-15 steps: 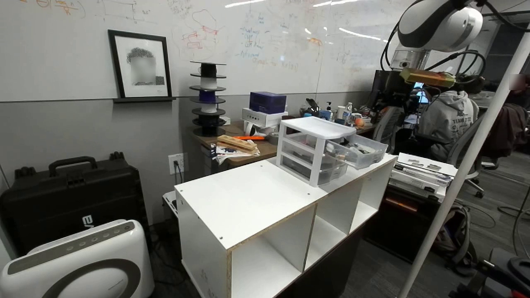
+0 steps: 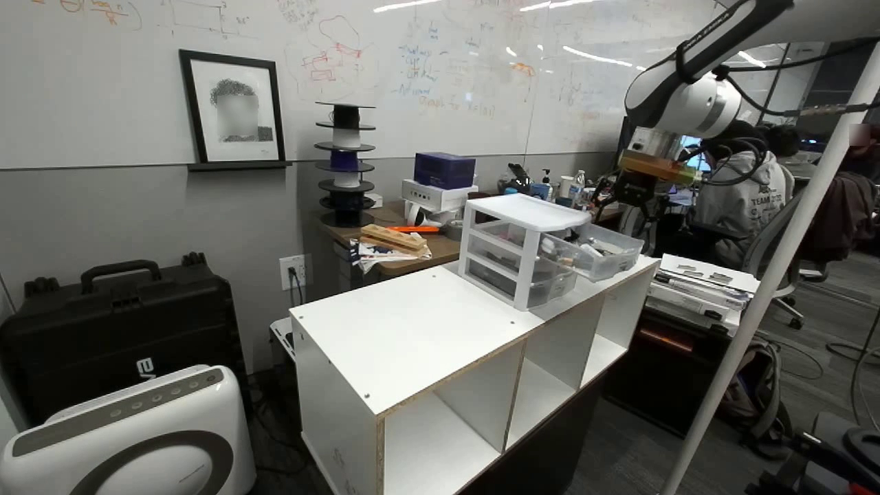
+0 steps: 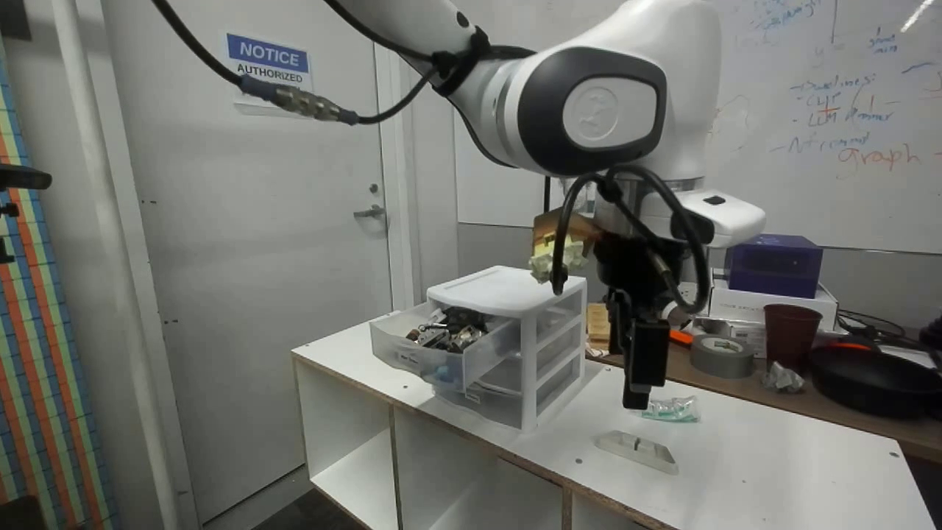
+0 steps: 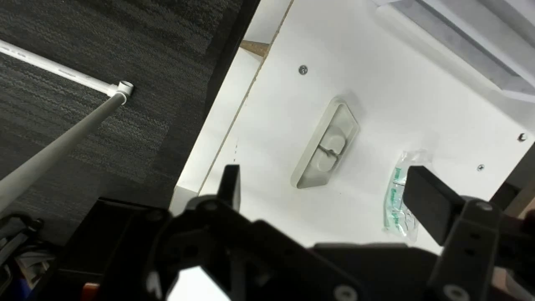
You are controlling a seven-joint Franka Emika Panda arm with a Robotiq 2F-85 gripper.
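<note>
My gripper is open, its two black fingers (image 4: 432, 203) wide apart with nothing between them. In the wrist view a pale grey, angular plastic piece (image 4: 309, 173) with rounded inner parts lies on the white surface beyond the fingertips. A clear packet with green print (image 4: 396, 200) lies beside it, partly hidden by the right finger. In exterior view 2 the gripper (image 3: 646, 389) hangs above the white unit, pointing down, with the grey piece (image 3: 637, 451) below it. Exterior view 1 has the gripper (image 2: 620, 202) behind the drawer unit; neither small item is discernible there.
A clear-drawer unit (image 3: 530, 353) stands on the white shelf unit (image 3: 759, 468), with its top drawer (image 3: 415, 353) pulled out and full of small parts. Behind is a desk with a tape roll (image 3: 722, 356), cup (image 3: 788, 331) and pan (image 3: 870, 380). A pale pole (image 2: 742, 330) rises at the right.
In exterior view 1 the arm has moved left and lower. Its gripper now shows dark against the background just right of the drawer unit. The drawers and shelf look unchanged.
</note>
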